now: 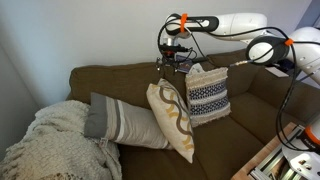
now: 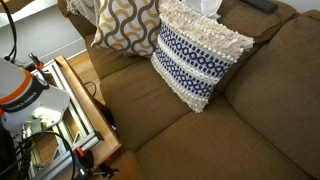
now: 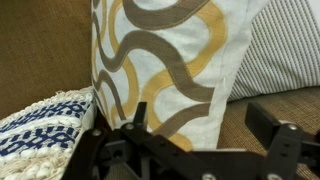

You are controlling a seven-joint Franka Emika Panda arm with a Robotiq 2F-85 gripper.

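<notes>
The wavy-patterned pillow (image 1: 171, 120) in grey, tan and white leans on the brown couch (image 1: 215, 145); it also shows in exterior view 2 as a patterned pillow (image 2: 128, 22). My open gripper (image 1: 172, 67) hangs above its top edge, near the couch back. In the wrist view the gripper has its fingers wide apart, with the wavy pillow (image 3: 165, 65) below and between them. Nothing appears held; whether a finger touches the fabric I cannot tell. A blue-and-white fringed pillow (image 2: 195, 58) rests beside it.
A striped grey pillow (image 1: 122, 122) lies left of the wavy one, and a cream knitted blanket (image 1: 62, 145) covers the couch's left end. White tissue-like material (image 2: 205, 7) and a dark remote (image 2: 262, 5) are at the couch back. The front seat cushions are clear.
</notes>
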